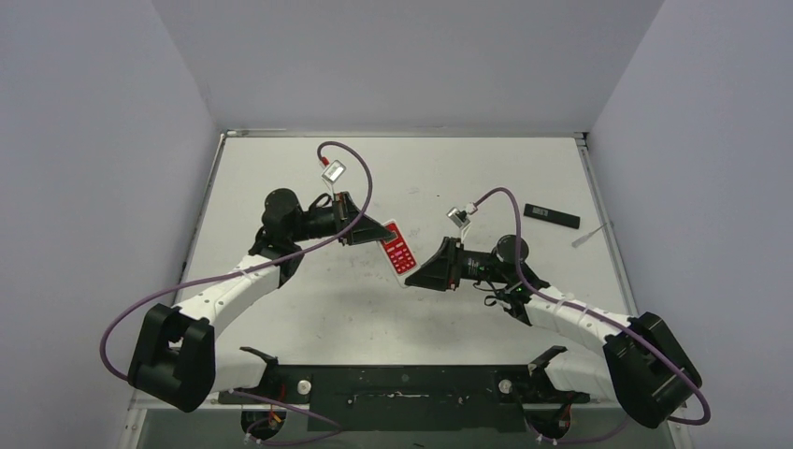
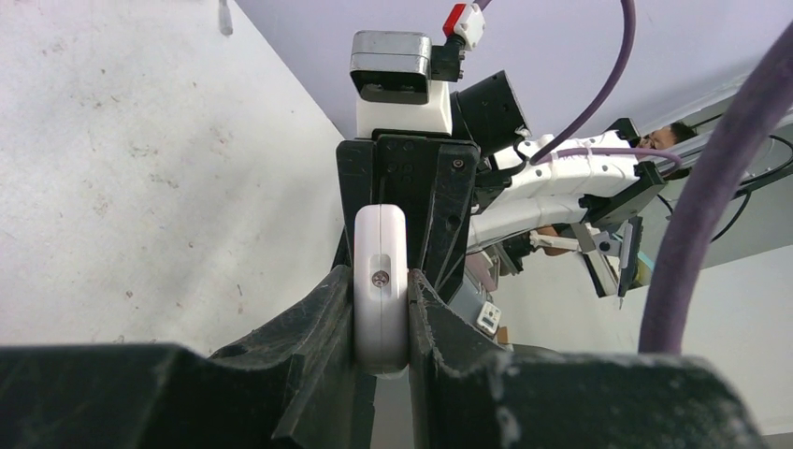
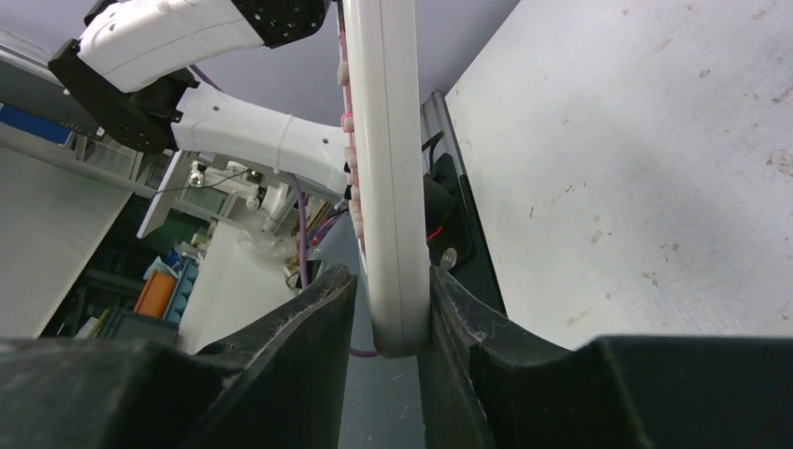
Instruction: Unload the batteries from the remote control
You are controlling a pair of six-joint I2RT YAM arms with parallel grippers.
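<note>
The remote control [image 1: 398,251], white with a red button face, is held above the table between both arms. My left gripper [image 1: 387,235] is shut on its far end. In the left wrist view, the remote's white end [image 2: 381,281] stands edge-on between the fingers, a screw showing in it. At its near end is my right gripper [image 1: 410,280], partly open, with the remote's lower end [image 3: 400,281] between the fingertips. The right-hand fingertip [image 3: 439,285] is against or very close to it; a gap shows at the other. No batteries show, and the remote's back is out of sight.
A black rectangular block [image 1: 552,216] lies at the back right of the table. Near the right edge is a thin pale tool [image 1: 587,236]. Purple cables [image 1: 224,274] loop above both arms. The white table's middle and back left are clear.
</note>
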